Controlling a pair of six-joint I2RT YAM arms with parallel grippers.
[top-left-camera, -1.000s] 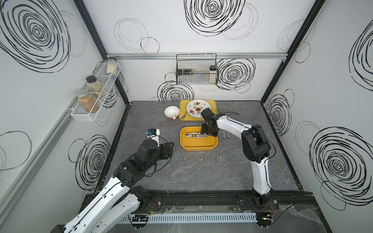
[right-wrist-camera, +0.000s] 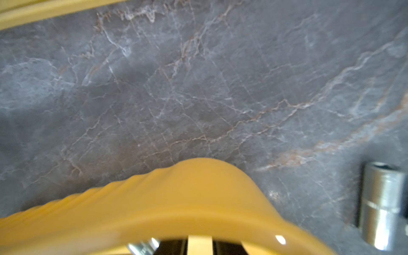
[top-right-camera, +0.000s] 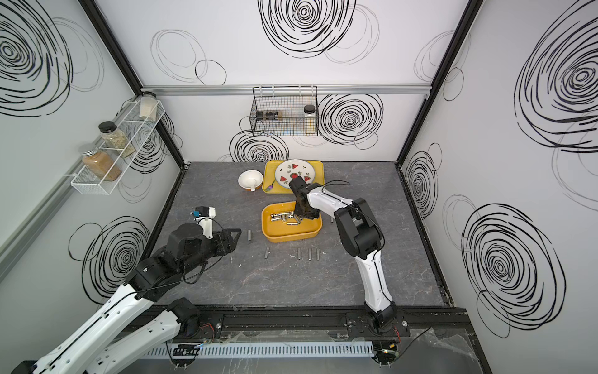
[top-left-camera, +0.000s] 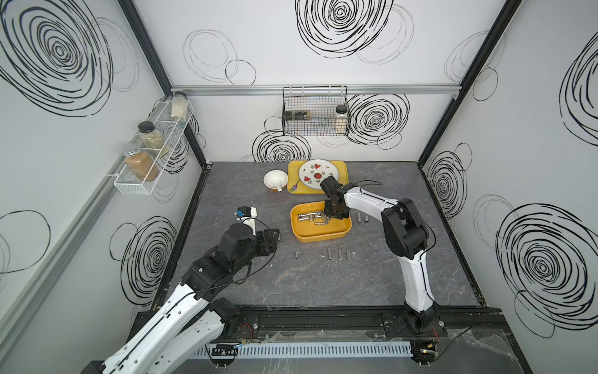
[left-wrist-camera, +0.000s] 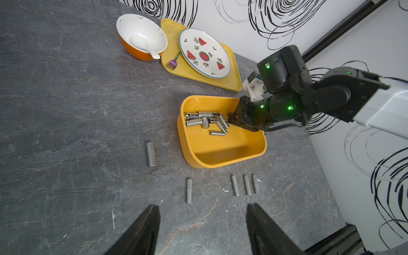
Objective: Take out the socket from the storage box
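Observation:
A yellow storage box (top-left-camera: 320, 233) sits mid-table with several metal sockets (left-wrist-camera: 205, 114) inside. My right gripper is down at the box's right end among the sockets. Its fingertips are mostly hidden, by the box rim (right-wrist-camera: 191, 216) in the right wrist view, so its grip is unclear. My left gripper is open above the table at the front left, empty. Loose sockets (left-wrist-camera: 151, 153) lie outside the box, in front, to the left and to the right (right-wrist-camera: 380, 204).
A yellow tray (top-left-camera: 294, 167) with a patterned plate (top-left-camera: 317, 173) and a fork is behind the box. A white bowl (top-left-camera: 275, 179) stands to its left. Wire shelves hang on the back and left walls. The front of the table has free room.
The box has shifted slightly right, and my right gripper has moved a little with the arm's bend shifting left. The left arm has stayed still.

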